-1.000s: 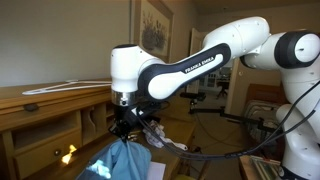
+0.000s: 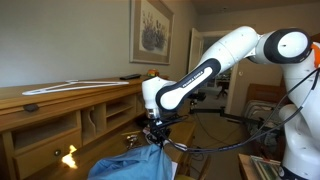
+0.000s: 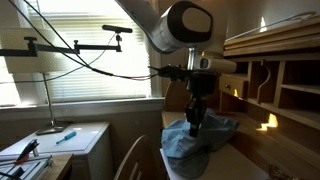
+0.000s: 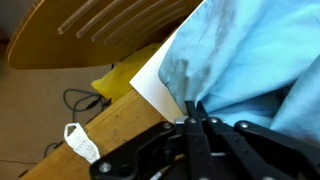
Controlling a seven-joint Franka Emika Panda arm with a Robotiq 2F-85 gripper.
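Observation:
A light blue cloth [image 2: 128, 163] lies bunched on the desk, partly over a white sheet [image 4: 153, 84]. My gripper is shut on a fold of it near the cloth's edge. In exterior view 2 the gripper [image 3: 195, 130] points down into the raised part of the cloth [image 3: 182, 142], the rest spreading on the desk behind. The arm hides part of the cloth in exterior view 1.
The wooden hutch [image 2: 45, 155] with drawers and cubbyholes runs along the back of the desk. A slatted wooden chair [image 4: 95, 25] stands close to the desk edge. Beside it are a yellow item [image 4: 122, 75], a black cable [image 4: 75, 100] and a white strap [image 4: 82, 143].
My gripper has moved to the right in exterior view 1, and the raised part of the cloth has gone with it. More of the white sheet's left side is covered now.

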